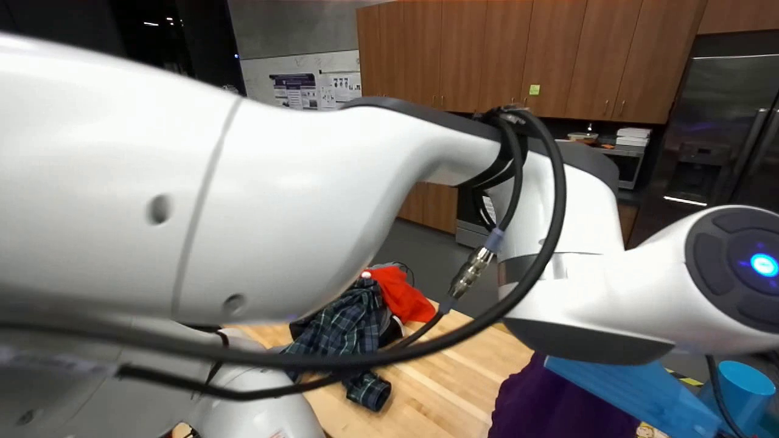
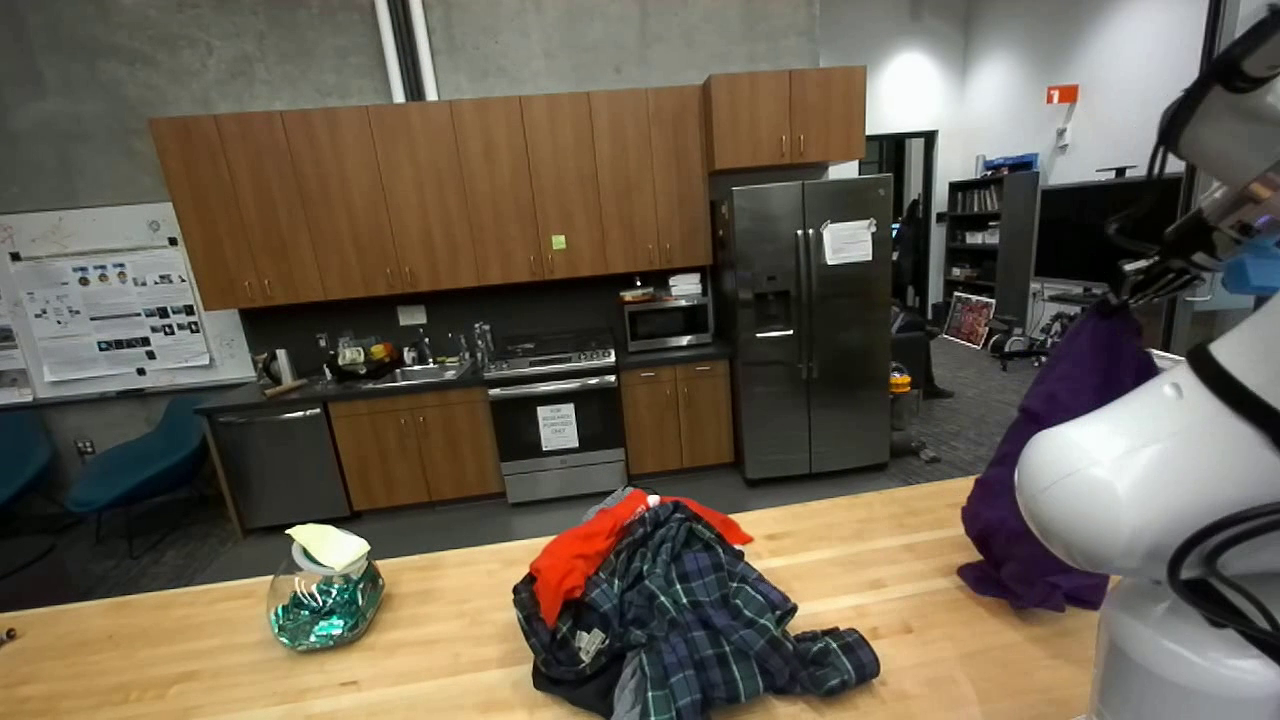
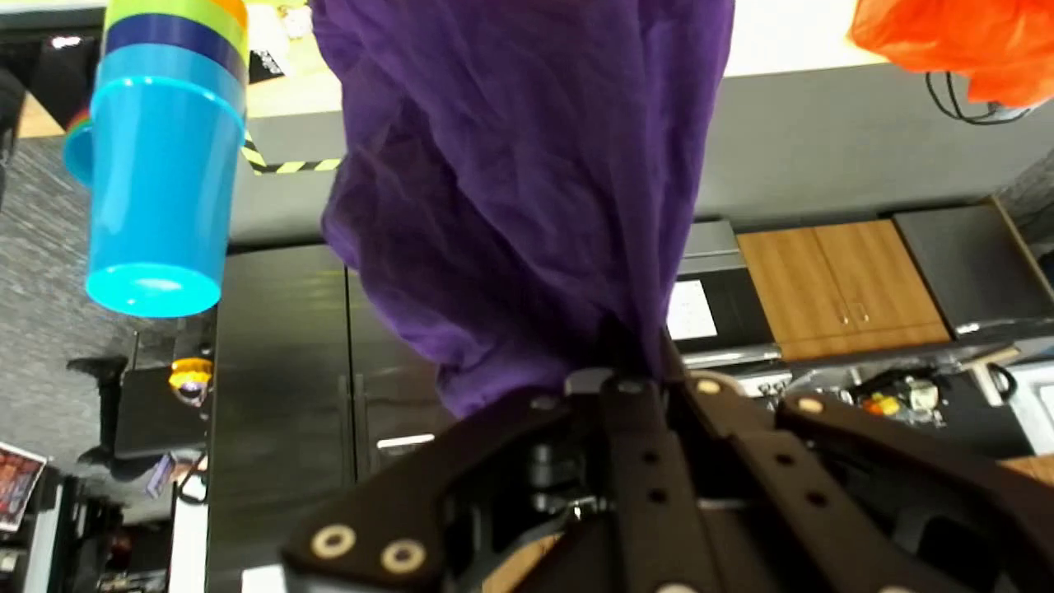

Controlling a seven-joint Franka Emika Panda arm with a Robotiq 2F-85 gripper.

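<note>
A purple cloth hangs from my gripper, whose fingers are shut with the cloth's edge pinched between them. In exterior view 2 the purple cloth drapes down at the right, its lower end at the wooden table; the gripper is at its top. Exterior view 1 shows only part of the purple cloth, below the blue mount, while the arm hides the fingers. A heap of clothes, a dark plaid shirt with a red garment, lies mid-table.
A glass jar with green filling and a yellow piece on top stands left on the table. Stacked blue cups stand close to the cloth in the wrist view. Between heap and jar the tabletop is bare.
</note>
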